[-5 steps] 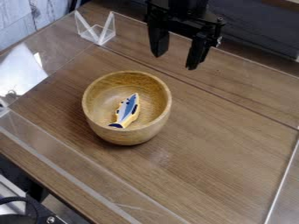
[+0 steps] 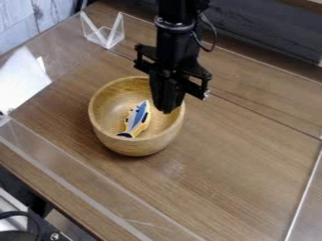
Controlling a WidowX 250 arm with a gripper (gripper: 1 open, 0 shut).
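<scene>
A wooden bowl [image 2: 113, 132] sits left of centre on the table, holding a small toy fish [image 2: 135, 120] striped in blue, white and yellow. My black gripper [image 2: 170, 94] hangs over the right back part of the bowl, above and to the right of the fish. Whether anything is between its fingers I cannot tell, as they are dark and partly hide each other.
A clear folded plastic piece [image 2: 104, 30] stands at the back left, and a white sheet [image 2: 19, 77] at the left edge. The wooden table [image 2: 239, 179] is bare to the right and front.
My gripper has come down and toward the front from the back of the table to over the bowl. The bowl and fish have stayed in place.
</scene>
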